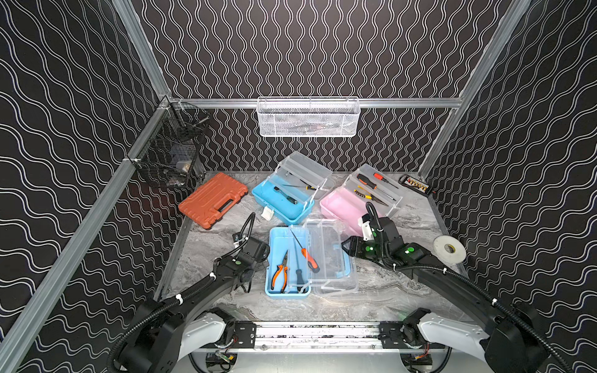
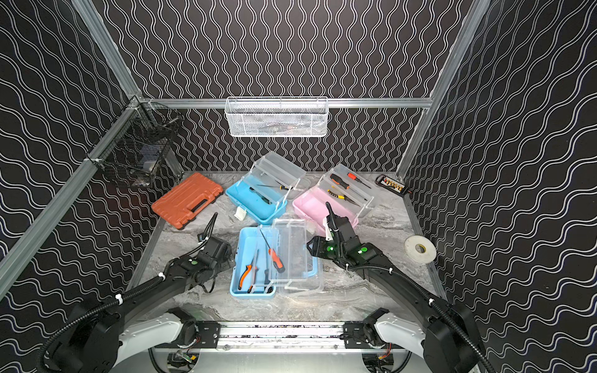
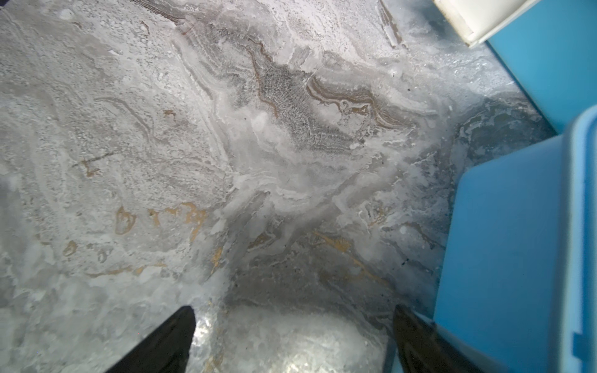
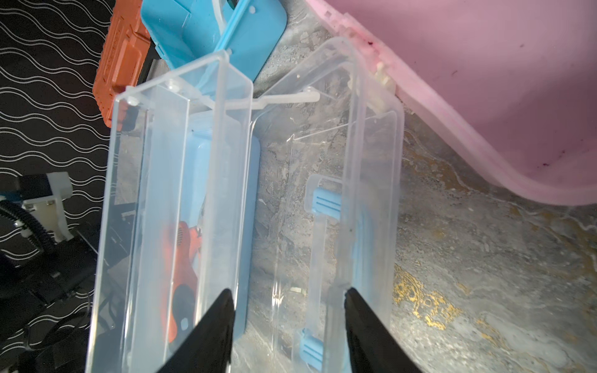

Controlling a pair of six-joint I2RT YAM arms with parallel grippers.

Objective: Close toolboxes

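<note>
A light blue toolbox [image 1: 278,233] lies open near the front, pliers and screwdrivers inside. Its clear lid [image 1: 324,248], with a blue handle, is folded out to the right and looks slightly raised. My right gripper is shut on the lid's outer part, with clear plastic between its fingers. Left of the blue box, my left gripper hangs open over bare table, beside the box's wall [image 3: 503,242]. Behind stand a second blue toolbox [image 1: 292,214] and a pink toolbox [image 1: 339,199], both with lids folded back.
An orange-red case [image 1: 213,199] lies at the back left. A tape roll [image 1: 449,250] and a small bit set [image 1: 414,184] are on the right. The pink box stands close behind my right arm; the front strip of table is clear.
</note>
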